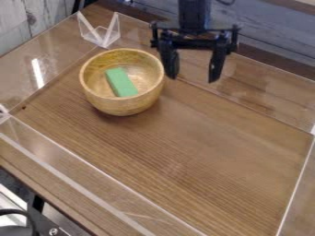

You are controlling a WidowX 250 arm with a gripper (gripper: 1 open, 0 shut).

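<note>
A round yellow-tan bowl [140, 102] sits left of centre on the wooden table, with a green block [120, 81] lying inside it. My black gripper [193, 63] is at the top centre, behind and to the right of the bowl. It stands open, its two fingers spread wide apart, with nothing seen between them.
The wooden table [197, 171] is clear in front and to the right. A clear wire-like holder [99, 29] stands at the back left. A dark cable [18, 221] shows at the lower left edge.
</note>
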